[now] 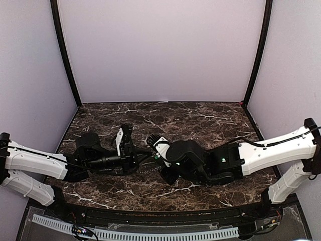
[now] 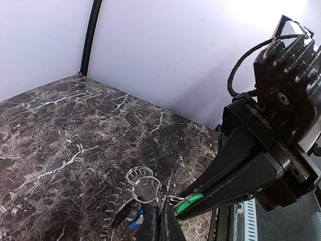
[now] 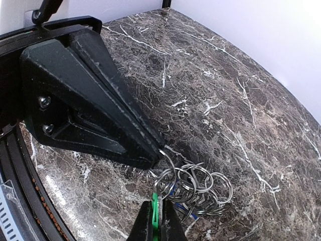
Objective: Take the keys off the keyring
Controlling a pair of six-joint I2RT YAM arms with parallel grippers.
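Observation:
Near the middle of the table, my two grippers meet almost tip to tip. The left gripper is shut on the wire keyring, whose thin loops also show beyond the left fingertips [image 3: 149, 159] in the right wrist view. My right gripper is shut on the green key, and the left wrist view shows that green key [image 2: 189, 202] at the right gripper's tips. Below the rings hangs a blue key [image 2: 136, 219], partly hidden. Wire loops [image 3: 208, 186] overlap near the green key's head; whether it is still threaded, I cannot tell.
Bare dark marbled tabletop [image 1: 165, 113] stretches behind the arms. White walls [image 1: 163, 50] enclose the back and sides. A slotted metal strip [image 1: 165, 235] runs along the front edge.

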